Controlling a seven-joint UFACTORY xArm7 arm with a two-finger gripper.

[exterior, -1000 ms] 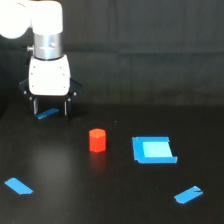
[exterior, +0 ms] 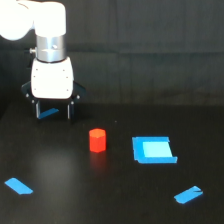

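A red block (exterior: 97, 140) rests on the dark table near the middle of the view, with its top face slightly brighter. To the right lies a pale, light-blue square (exterior: 156, 149) bordered by blue tape. My white gripper (exterior: 54, 109) points downward at the far left. Its dark fingers stand well apart, so it is open, and no object shows held between them. It is left of and behind the red block, clear of it.
Strips of blue tape mark the table: one (exterior: 18, 186) at front left, one (exterior: 188, 195) at front right, and one (exterior: 47, 113) by the gripper. A dark curtain (exterior: 150, 55) hangs behind. The front middle is free.
My arm and gripper have shifted slightly to the right and lower in the view. The red block and the taped square have not moved.
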